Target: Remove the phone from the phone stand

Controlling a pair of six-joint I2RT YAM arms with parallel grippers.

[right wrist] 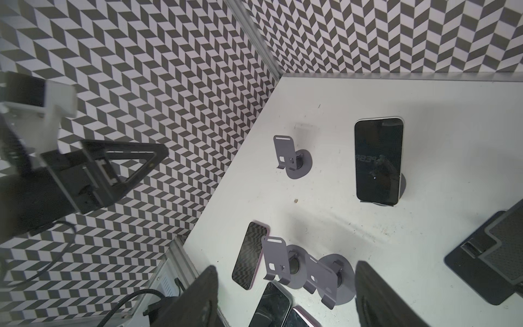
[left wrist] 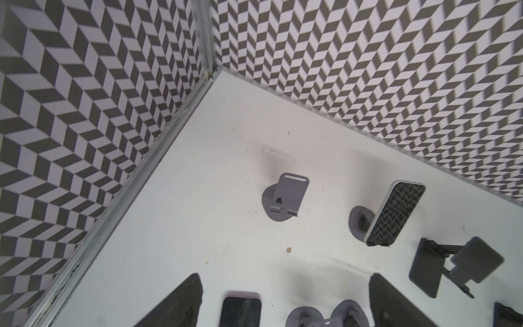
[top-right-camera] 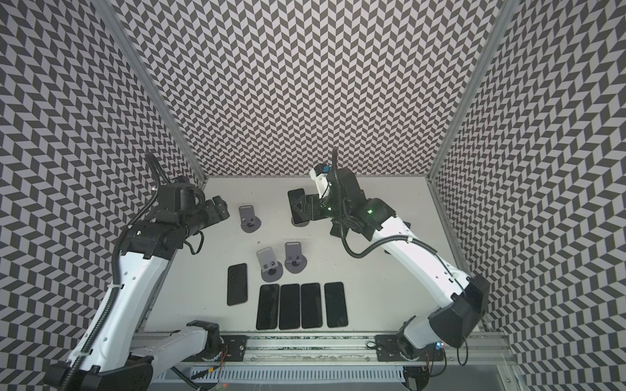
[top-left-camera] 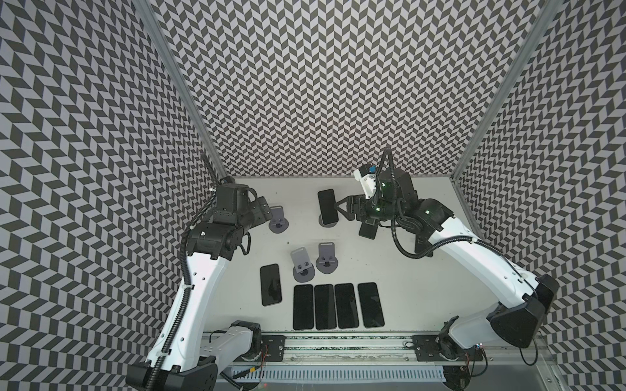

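A black-screened phone (top-left-camera: pixel 327 206) leans on a small grey stand with a round base (left wrist: pixel 358 224) at the back middle of the table. In the right wrist view this phone (right wrist: pixel 378 163) stands upright on the stand's lower lip, ahead of my gripper. My right gripper (top-left-camera: pixel 337 207) is by the phone's right side in the top left view; its fingers (right wrist: pixel 377 291) are spread with nothing between. My left gripper is raised over the left of the table. Its fingers (left wrist: pixel 182 299) are wide apart and empty.
An empty grey stand (top-left-camera: pixel 277 219) is at back left, with two more (top-left-camera: pixel 303 264) mid-table. One phone (top-left-camera: pixel 270 284) lies flat at front left; several others (top-left-camera: pixel 324 306) lie along the front edge. Black stands (right wrist: pixel 485 256) are beneath the right arm. The front right is clear.
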